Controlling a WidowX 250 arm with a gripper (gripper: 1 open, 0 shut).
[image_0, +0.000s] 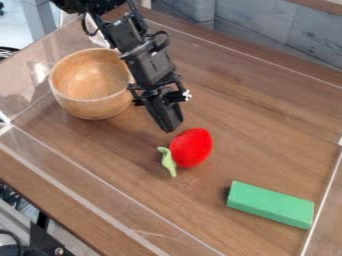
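My gripper (168, 110) hangs at the centre of the camera view, just above and left of a red object with a pale green tip (191, 147), which lies on the wooden table. The gripper looks shut, and I see nothing held in it. A tan wooden bowl (83, 99) stands to the left of the gripper, partly behind the arm.
A green block (270, 204) lies at the front right of the table (254, 100). The back right of the table is clear. A light edge runs along the right side, and the table's left edge borders dark equipment.
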